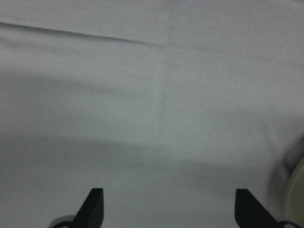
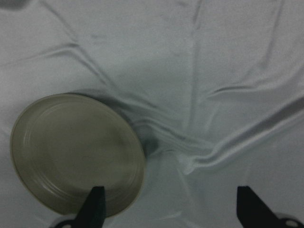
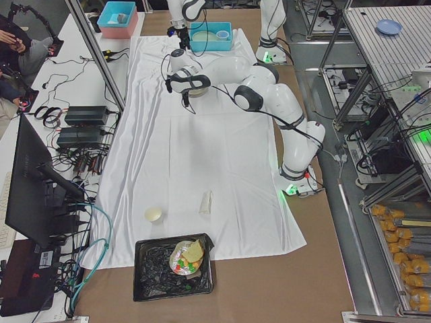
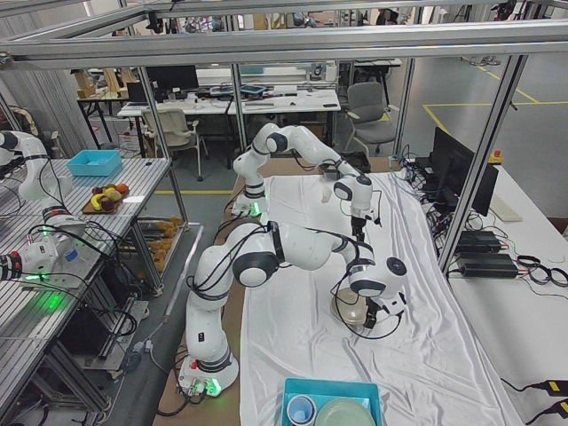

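Observation:
A beige plate (image 2: 76,147) lies on the white cloth (image 3: 175,161); it also shows below the arms in the camera right view (image 4: 348,309). My right gripper hangs open above it, plate to its lower left, nothing between the fingers. My left gripper is open over bare cloth, with the edge of a round dish at its right. A small cream bowl (image 3: 153,214), a whitish paper packet (image 3: 205,202) and a black tray (image 3: 148,282) holding a dish of toy food (image 3: 185,259) are at the near end.
A turquoise bin (image 4: 328,390) with a cup and plate stands at the far end of the cloth. The middle of the cloth is largely clear. A monitor (image 3: 30,188) and cables line the left; metal frame posts border the table.

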